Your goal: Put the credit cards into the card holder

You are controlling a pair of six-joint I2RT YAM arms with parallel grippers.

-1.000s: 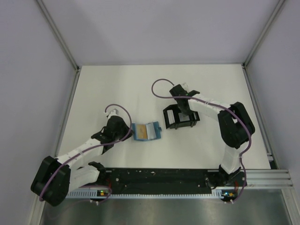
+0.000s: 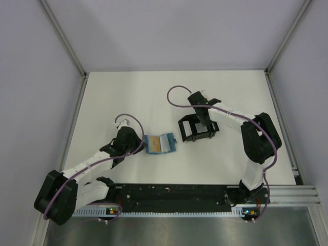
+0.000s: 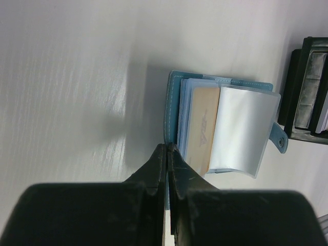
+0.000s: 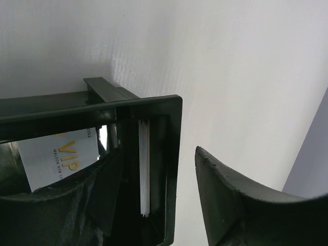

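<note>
The blue card holder lies open on the table with tan and white pockets; the tip of my shut left gripper is at its left edge, nothing visible between the fingers. A black box to its right holds cards in compartments: a white VIP card and an edge-on stack of thin cards in the end slot. My right gripper stands open over that end, one finger inside the box and the other outside the end wall, the stack between them and no contact visible.
The white table is clear above the holder and box and below them. Grey walls bound the sides and back.
My right arm has shifted slightly to the right over the black box. The left arm and the holder look unchanged.
</note>
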